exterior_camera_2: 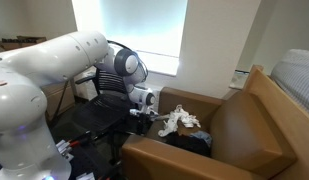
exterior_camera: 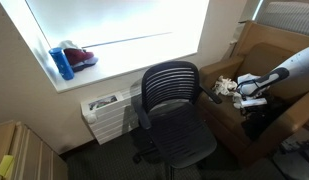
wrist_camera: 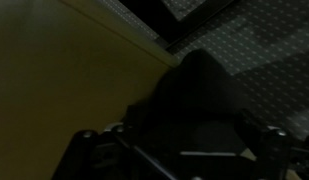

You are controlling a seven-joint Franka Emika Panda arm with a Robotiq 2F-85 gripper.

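In exterior view 2 my gripper (exterior_camera_2: 143,120) points down by the left side of the brown couch, close to the dark chair. A crumpled white cloth (exterior_camera_2: 177,121) lies on the couch seat, with a dark cloth (exterior_camera_2: 191,143) in front of it. From exterior view 1, the arm reaches in from the right over the couch, above the dark cloth (exterior_camera: 260,120); the white cloth (exterior_camera: 226,86) lies to its left. A black, cloth-like shape (wrist_camera: 199,90) fills the middle of the dim wrist view, right in front of the fingers. Whether they are closed on it is too dark to see.
A black office chair (exterior_camera: 177,115) stands left of the brown couch (exterior_camera: 226,118). On the windowsill are a blue bottle (exterior_camera: 61,63) and a dark red item (exterior_camera: 80,58). Patterned carpet (wrist_camera: 259,50) shows beside the couch edge in the wrist view.
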